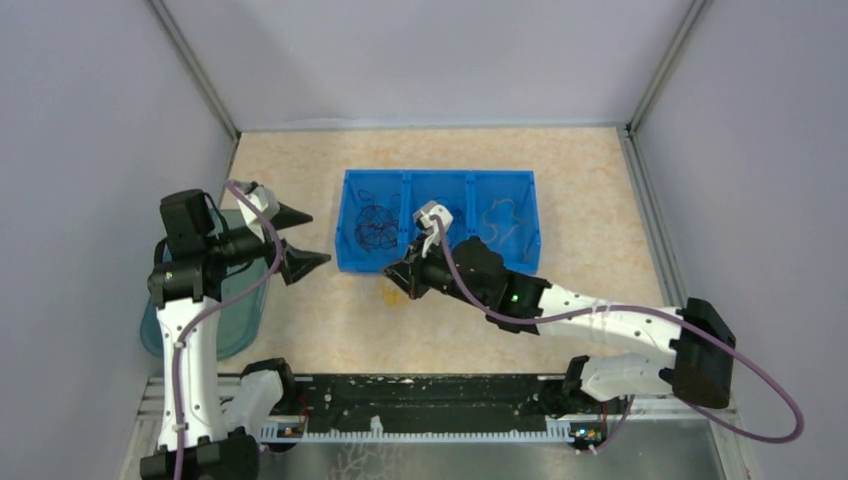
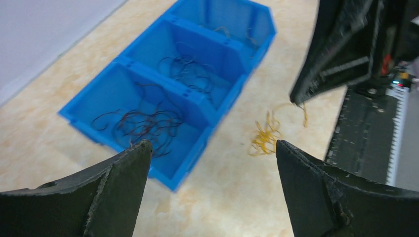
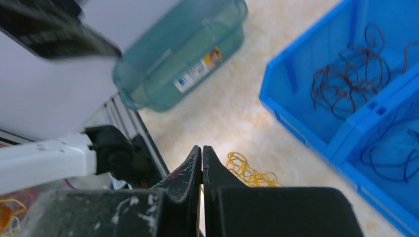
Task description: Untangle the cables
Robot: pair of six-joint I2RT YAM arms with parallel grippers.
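Note:
A yellow cable (image 2: 265,139) (image 3: 247,173) hangs in a tangled bunch from my right gripper (image 1: 398,275), which is shut on a strand of it in front of the blue three-compartment bin (image 1: 470,180). My left gripper (image 1: 305,240) stands open left of the bin, nothing between its fingers. The bin's left compartment holds a dark reddish cable tangle (image 3: 346,79), the middle one dark cables (image 2: 192,74), the right one a pale cable (image 1: 505,225).
A translucent teal tub (image 1: 230,330) lies at the left under my left arm. Bare table (image 1: 590,180) shows behind and right of the bin. Walls enclose the back and both sides.

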